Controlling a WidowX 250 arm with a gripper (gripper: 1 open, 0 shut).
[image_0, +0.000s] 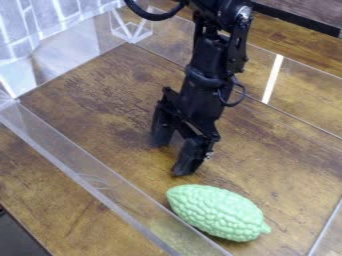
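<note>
A black robot arm comes down from the top centre of the camera view, its gripper (181, 145) low over the wooden board, close to or touching it. The two dark fingers stand apart, open, with nothing between them. A pale green bumpy vegetable-shaped object (218, 211), like a bitter melon, lies at the bottom right, nearer the camera than the gripper and apart from it.
Clear plastic walls (87, 175) edge the board (87, 100) on the left and right. A white translucent sheet (54, 30) is at the upper left. The left and middle of the board are bare.
</note>
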